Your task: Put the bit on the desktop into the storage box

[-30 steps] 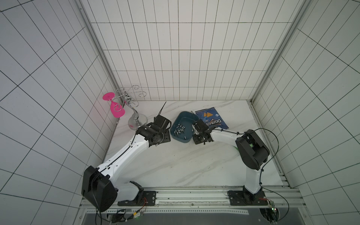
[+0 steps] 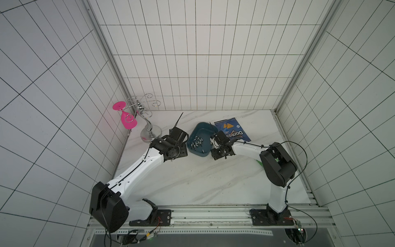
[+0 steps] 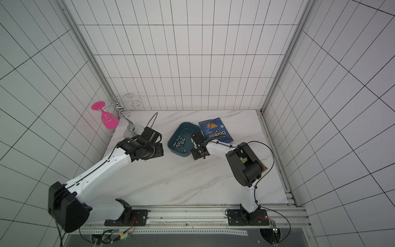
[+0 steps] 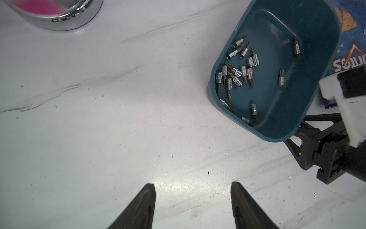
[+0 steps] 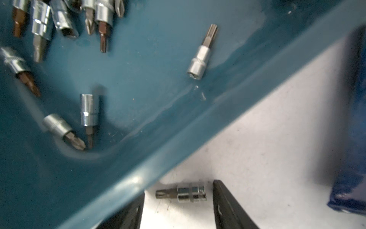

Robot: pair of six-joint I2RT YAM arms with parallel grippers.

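On the white desktop, close against the outer wall of the box, lies a short silver bit (image 5: 182,193) with a darker tip. My right gripper is open, its fingers at either end of the bit; whether they touch it I cannot tell. The blue-green storage box (image 4: 214,82) holds several loose bits (image 4: 244,70), bunched mostly toward its left side. My left gripper stands left of the box over bare desktop, fingers apart with nothing between them.
A blue Doritos bag (image 2: 236,128) lies right of the box, behind my right gripper. At the back left stands a metal rack (image 2: 150,132) carrying a pink goblet (image 2: 128,120). The front of the desktop (image 2: 205,181) is clear.
My right gripper has shifted very slightly, by a few pixels toward the front. The left arm and the box look practically the same.
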